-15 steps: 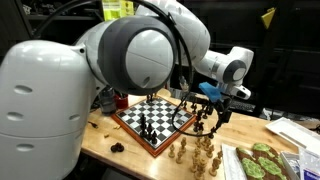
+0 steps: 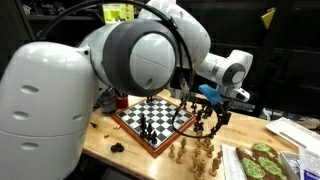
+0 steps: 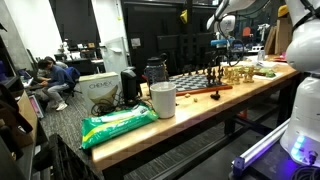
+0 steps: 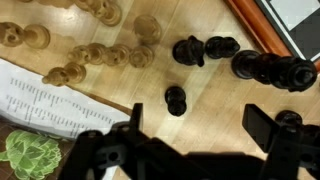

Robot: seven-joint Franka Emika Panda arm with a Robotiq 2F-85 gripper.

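My gripper is open above the table, its two dark fingers wide apart at the bottom of the wrist view. A black pawn [image 4: 176, 100] stands alone just ahead of the gap, with nothing between the fingers. Beyond it lies a black chess piece [image 4: 206, 48], and a larger black piece [image 4: 274, 70] is by the board's edge. Light wooden pieces [image 4: 108, 55] are grouped to the left. In exterior view 1 the gripper [image 2: 220, 122] hangs over the pieces to the right of the chessboard [image 2: 150, 118].
A paper sheet [image 4: 60, 105] and a green plant-like print [image 4: 32, 152] lie at the left in the wrist view. A white tray [image 2: 294, 133] rests at the table's right. In exterior view 2 a green package [image 3: 118, 124] and a white cup [image 3: 163, 99] occupy the near end.
The arm and gripper look almost still, with at most a very slight shift. The chess pieces have not visibly moved.
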